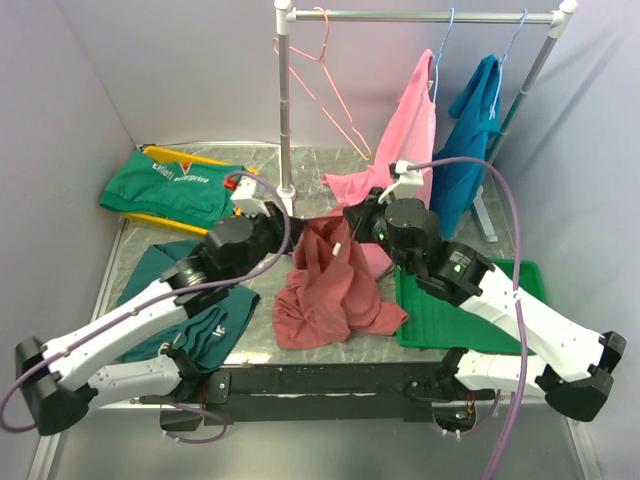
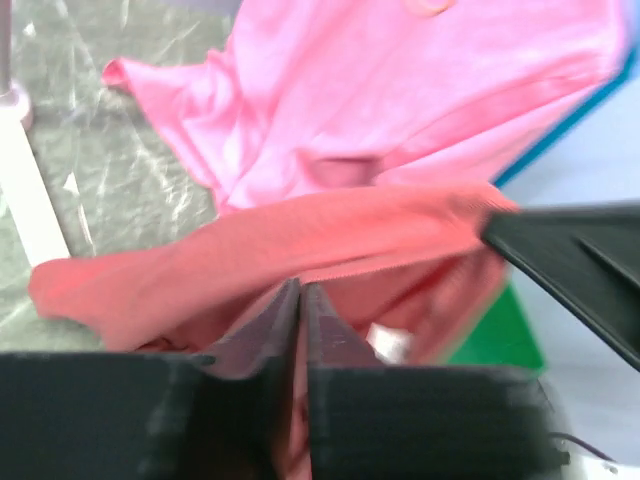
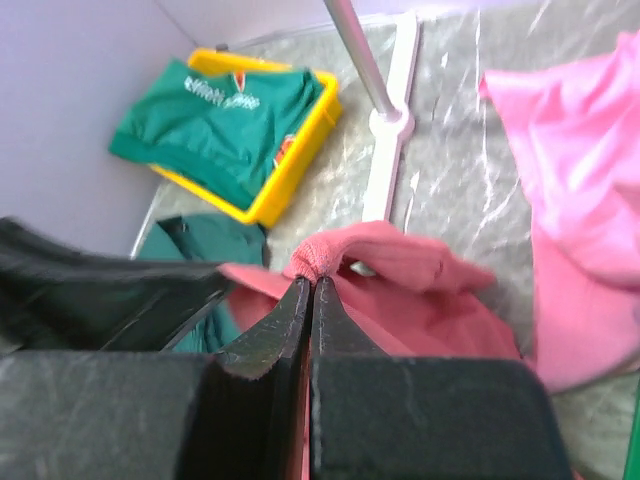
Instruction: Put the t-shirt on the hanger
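Note:
A red t-shirt (image 1: pixel 332 300) lies bunched at the middle of the table, its upper edge lifted and stretched between my two grippers. In the left wrist view the fingers of my left gripper are close together at the shirt's edge, with the cloth pinched at their tips. My right gripper is shut on another part of that edge, where folds hide part of the fingertips. An empty coral hanger (image 1: pixel 324 64) hangs from the left end of the rack, behind the grippers and apart from the shirt.
Pink (image 1: pixel 408 120) and blue (image 1: pixel 468 140) garments hang on the rack's right side (image 1: pixel 420 16). A green tray (image 1: pixel 475 325) sits at right. At left are a yellow bin (image 1: pixel 190 157) with green clothing in it and dark green cloth (image 1: pixel 150 270).

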